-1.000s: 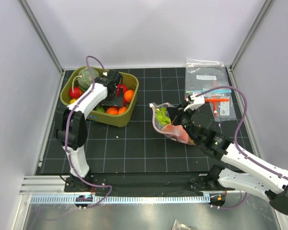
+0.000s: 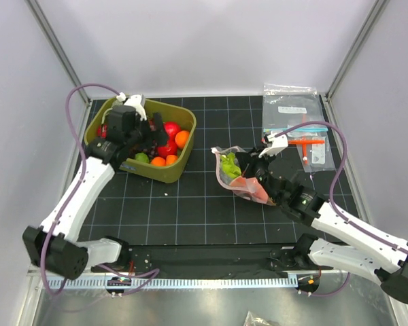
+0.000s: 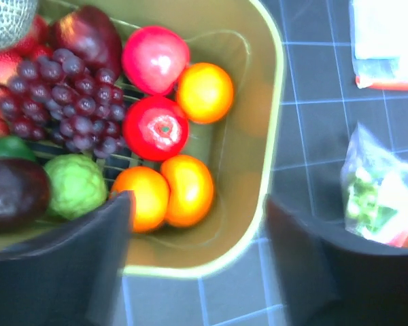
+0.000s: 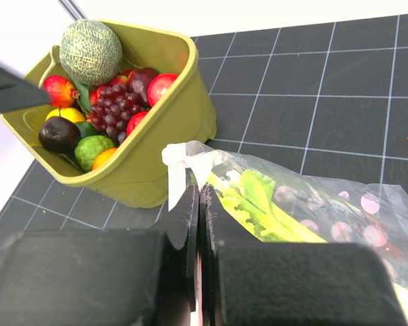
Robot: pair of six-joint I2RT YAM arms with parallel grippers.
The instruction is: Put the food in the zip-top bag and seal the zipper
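The olive bin (image 2: 166,173) holds fake food: grapes (image 3: 75,102), a melon (image 4: 90,49), apples, oranges (image 3: 189,190), an avocado and other pieces. My left gripper hangs over the bin, blurred in its wrist view, fingers apart with no food visible between them. A clear zip bag (image 2: 231,183) with leafy greens (image 2: 229,164) inside stands on the black grid mat, its top open. My right gripper is shut on the near part of the bag's rim.
Flat clear bags (image 2: 292,102) and an orange slider tool (image 2: 306,142) lie at the back right. Bare mat (image 2: 190,217) lies in front of the bin and between it and the bag.
My left arm has lifted and swung toward the front from low inside the bin to above it, turning as it moved. The right arm and bag are unchanged.
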